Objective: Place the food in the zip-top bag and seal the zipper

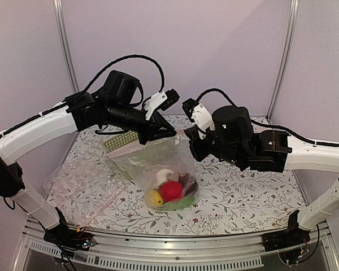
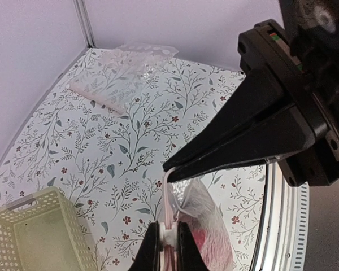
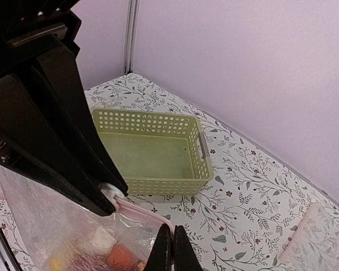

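Note:
A clear zip top bag (image 1: pixel 137 165) hangs from both grippers, its pinkish zipper strip along the top. Inside, at the bottom, are a red food piece (image 1: pixel 171 191), a yellow one (image 1: pixel 154 197), a white one (image 1: pixel 163 176), a dark one and something green. My left gripper is shut on the white zipper slider (image 2: pixel 169 234), which sits on the strip. Close beside it, my right gripper is shut on the strip's end corner, the thin film running between its fingertips. The two grippers nearly meet in the top view.
Behind the bag stands a pale green basket (image 3: pixel 150 186), empty where its inside shows. Another clear bag (image 1: pixel 82 189) lies flat on the left of the flowered table. The table's right side (image 1: pixel 248 203) is bare except for another clear bag lying flat toward the back.

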